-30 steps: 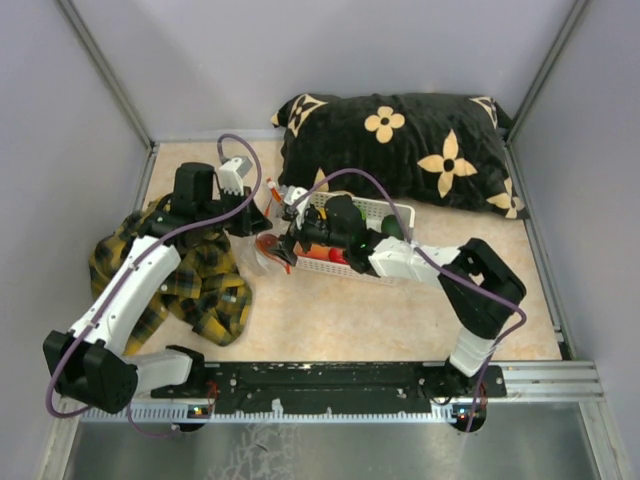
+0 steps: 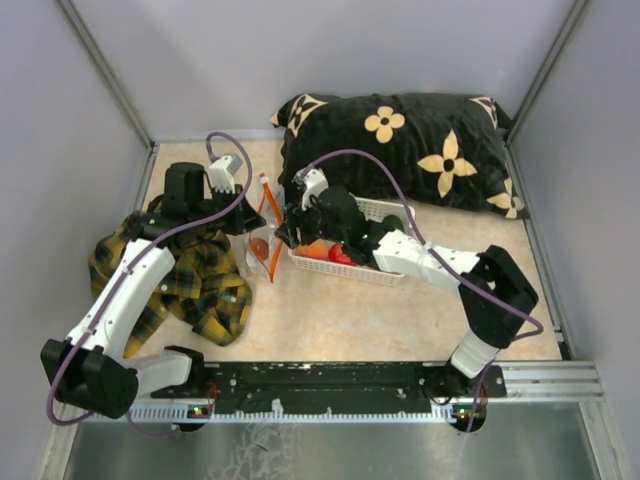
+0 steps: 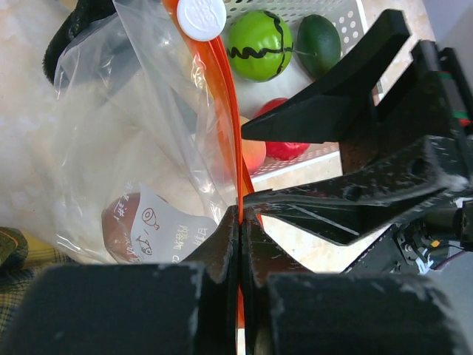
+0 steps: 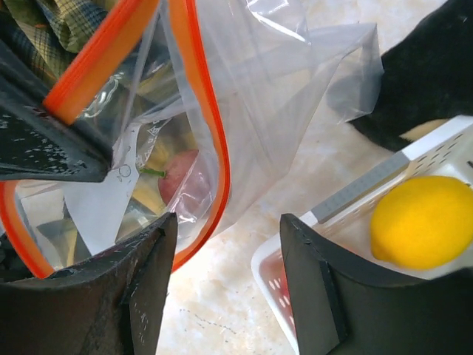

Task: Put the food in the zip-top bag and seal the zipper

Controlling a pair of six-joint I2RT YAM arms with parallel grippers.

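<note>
The clear zip bag (image 2: pixel 274 215) stands with its orange-edged mouth open, its two orange strips (image 4: pixel 203 81) spread apart. Inside lies a reddish round food (image 4: pixel 181 176) beside a white printed label (image 3: pixel 166 225). My left gripper is shut on one orange strip of the bag's rim. A round white zip slider (image 3: pixel 201 18) sits at one end of that strip. Just right of the mouth, my right gripper is open, one fingertip close to the other orange strip. Table, basket edge and part of that orange strip show between its fingers.
The white basket (image 2: pixel 350 268) close on the right holds a green striped ball (image 3: pixel 260 46), an avocado (image 3: pixel 318 46), a yellow fruit (image 4: pixel 421 222) and red fruit. A plaid cloth (image 2: pixel 205 290) lies left; a black cushion (image 2: pixel 400 150) lies behind. The front table is clear.
My left gripper has shifted slightly left with the rim, and the bag's mouth has widened. The right gripper moved slightly to the right.
</note>
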